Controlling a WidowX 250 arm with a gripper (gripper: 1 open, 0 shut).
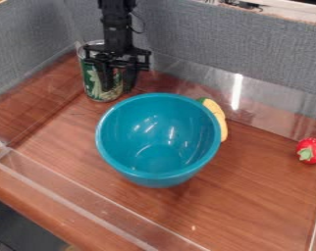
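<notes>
My black gripper [118, 65] is lowered at the upper left, its fingers over and beside a green-labelled can [98, 86] that stands upright near the back wall. The fingers partly hide the can, and I cannot tell whether they touch it or how far they are closed. A teal bowl [158, 152] sits empty in the middle of the wooden surface [239, 211]. A yellow item with a green end [219, 118] lies partly hidden behind the bowl's right side.
A red strawberry-like object [311, 150] lies at the right. Grey padded walls [239, 64] bound the back and left, with clear panels along the edges. The surface right of the bowl is mostly clear.
</notes>
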